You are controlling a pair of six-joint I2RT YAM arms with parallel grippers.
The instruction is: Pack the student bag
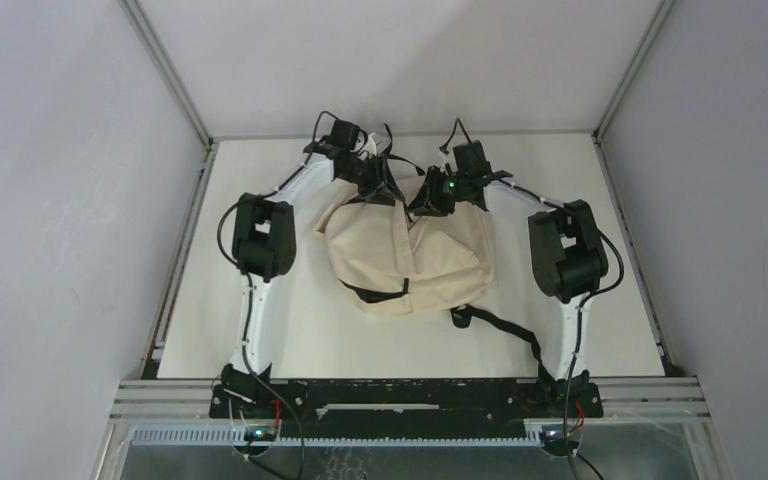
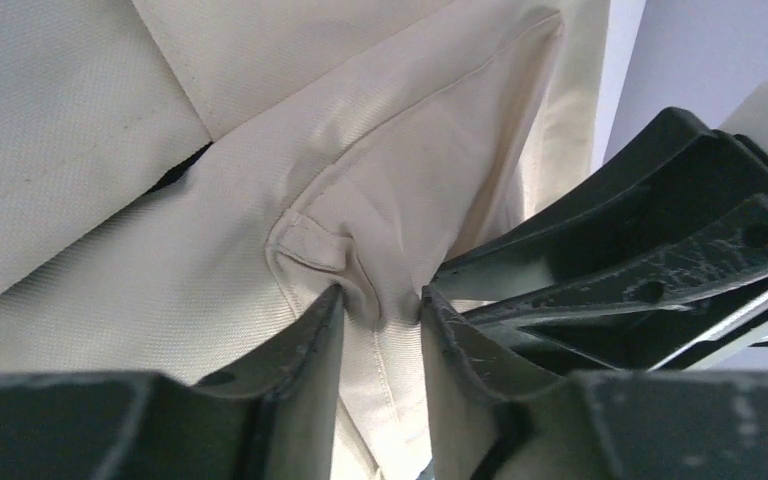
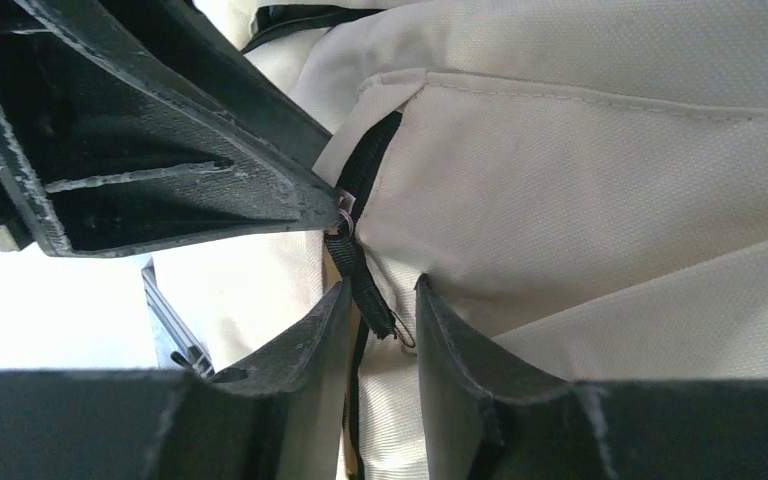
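The cream bag [image 1: 365, 250] lies on the table with black zips and straps. My left gripper [image 1: 394, 193] is over its upper part, its fingers part open. In the left wrist view a fold of cream cloth [image 2: 390, 255] shows between those fingertips. My right gripper [image 1: 415, 209] stands close beside it, also part open. A black zipper pull [image 3: 360, 285] hangs at the zip, its lower end at the gap between the right fingertips. In the right wrist view the left gripper's finger [image 3: 290, 205] reaches the pull's upper end. Whether either fingertip pair presses on anything is not clear.
A black strap [image 1: 505, 325] trails from the bag toward the lower right. Another strap [image 1: 405, 160] lies at the bag's top edge. Bare white table [image 1: 305, 335] shows at the lower left and on the right.
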